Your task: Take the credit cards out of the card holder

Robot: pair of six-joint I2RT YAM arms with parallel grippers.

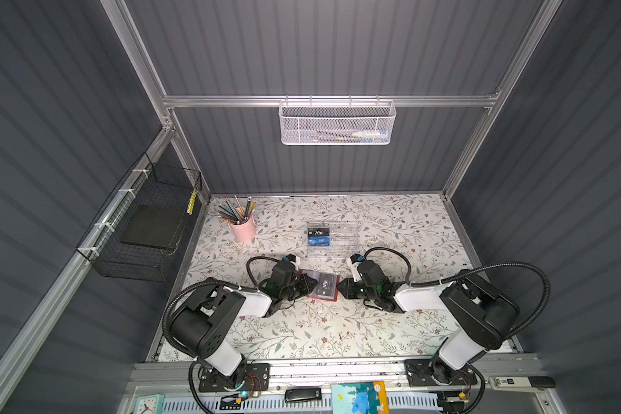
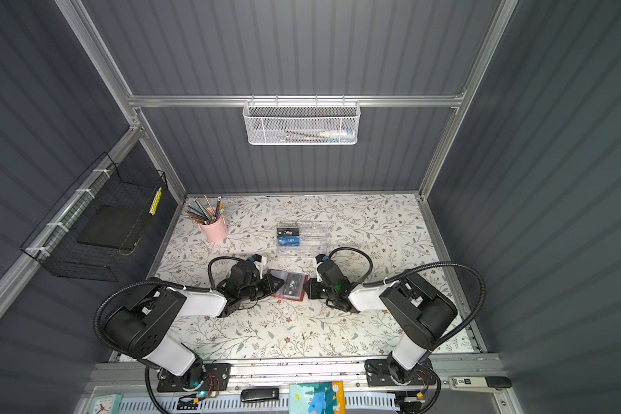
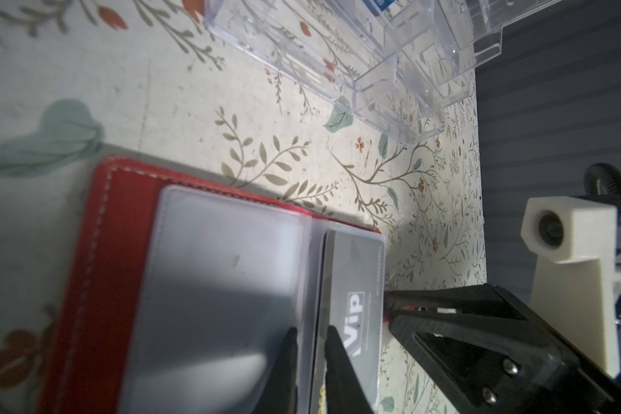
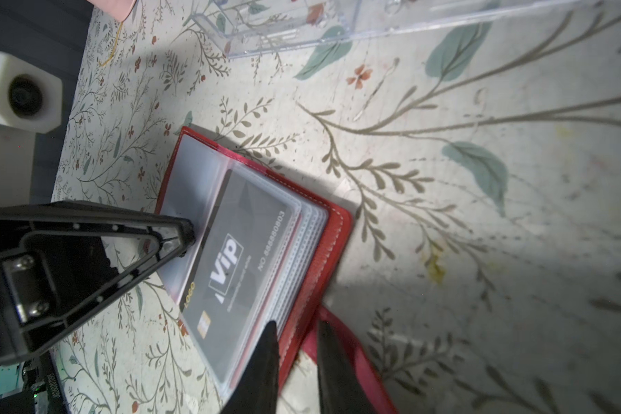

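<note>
The red card holder lies open on the table between my two arms, its clear sleeves facing up. A grey "Vip" card shows in the right-hand sleeve stack; the left-hand sleeve looks empty. Over the middle of the holder, beside the card's left edge, my left gripper is shut with nothing visible between its fingers. At the holder's right side, my right gripper is shut on the red edge, close to a red strap on the table. The strap's lower end runs out of view.
Behind the holder stands a clear organizer with black and blue cards in it. A pink pencil cup is at the back left. The table's front and right areas are free.
</note>
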